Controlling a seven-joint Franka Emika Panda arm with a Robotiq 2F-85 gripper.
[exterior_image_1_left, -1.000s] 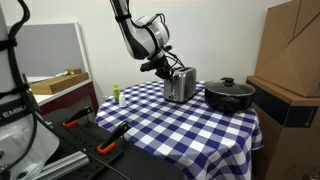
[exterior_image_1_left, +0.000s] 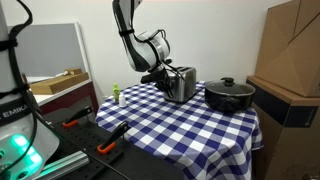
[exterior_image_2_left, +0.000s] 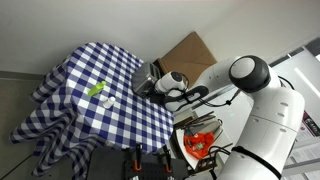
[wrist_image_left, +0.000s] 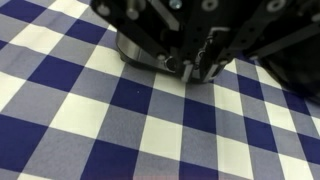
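A silver toaster (exterior_image_1_left: 182, 86) stands toward the back of the blue-and-white checked tablecloth. My gripper (exterior_image_1_left: 160, 80) is low at the toaster's left side, close against its front face. From above, in exterior view 2, the arm covers part of the toaster (exterior_image_2_left: 142, 76). In the wrist view the toaster's shiny body (wrist_image_left: 140, 52) sits right behind my gripper. The fingertips appear close together, and the gap between them is hard to make out. Whether they touch the toaster or its lever cannot be told.
A black lidded pot (exterior_image_1_left: 229, 95) stands right of the toaster. To the left are a small green object (exterior_image_1_left: 116, 90) and a small white one (exterior_image_1_left: 122, 100). The front of the tablecloth (exterior_image_1_left: 185, 135) is bare. Cardboard boxes (exterior_image_1_left: 288, 85) rise beyond the table's right side.
My gripper has come down along the toaster's left front side, ending lower than before. The toaster and the other objects have not visibly moved.
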